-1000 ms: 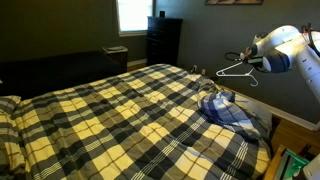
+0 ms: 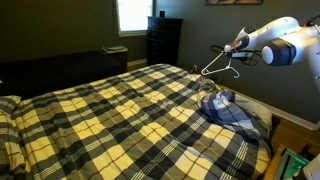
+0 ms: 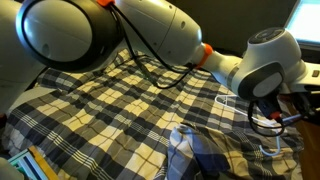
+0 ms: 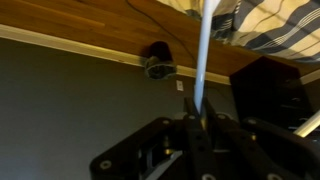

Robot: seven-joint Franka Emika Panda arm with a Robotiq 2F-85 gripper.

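A white hanger (image 2: 218,66) hangs in the air above the far right part of the bed, with my gripper (image 2: 230,48) shut on it. In the wrist view the hanger (image 4: 203,55) runs as a pale bar down to the fingers of my gripper. Part of the hanger (image 3: 225,101) shows beyond the arm in exterior view 2. Below it, a crumpled dark blue and grey garment (image 2: 225,108) lies on the plaid bedspread (image 2: 120,110).
A dark dresser (image 2: 164,40) stands by the far wall, near a window (image 2: 134,15). A small black bin (image 4: 158,60) sits on the wooden floor by the wall. Much of the bed is clear.
Between about a second ago and now, the arm and the hanger have moved left in exterior view 1, and the hanger has tilted. The garment stays put.
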